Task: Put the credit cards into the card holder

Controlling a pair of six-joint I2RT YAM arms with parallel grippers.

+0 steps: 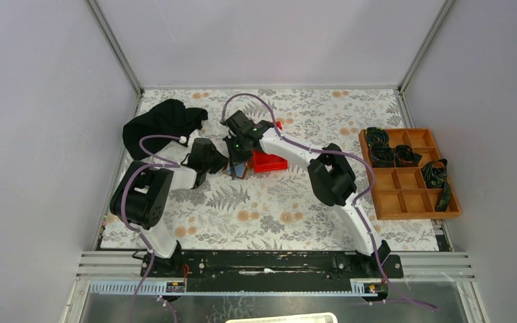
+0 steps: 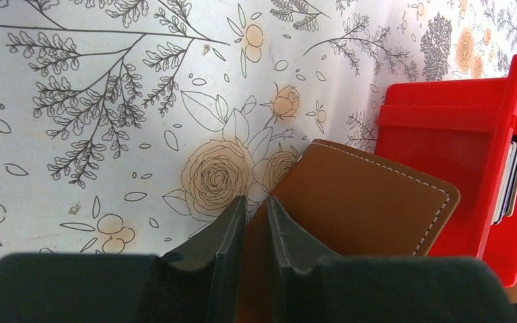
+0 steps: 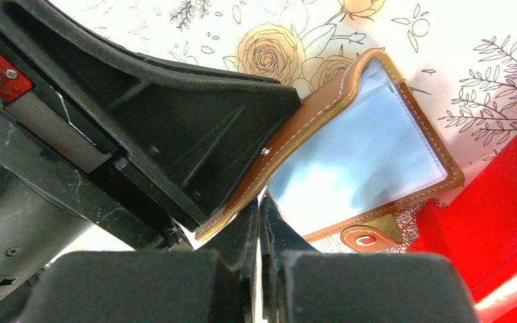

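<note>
The brown leather card holder lies open beside a red box, its clear sleeve [image 3: 357,155] showing in the right wrist view. My left gripper is over the holder's leather cover, fingertips close together with a narrow gap; whether leather is pinched between them is unclear. In the right wrist view, its black body covers part of the holder. My right gripper is shut at the holder's edge beside it, with nothing clearly held. A stack of cards [image 2: 511,178] stands inside the red box.
A black cloth [image 1: 161,124] lies at the back left. A wooden compartment tray [image 1: 407,202] with several dark coiled items is at the right. The table's front middle is clear, and both arms are close together near the centre.
</note>
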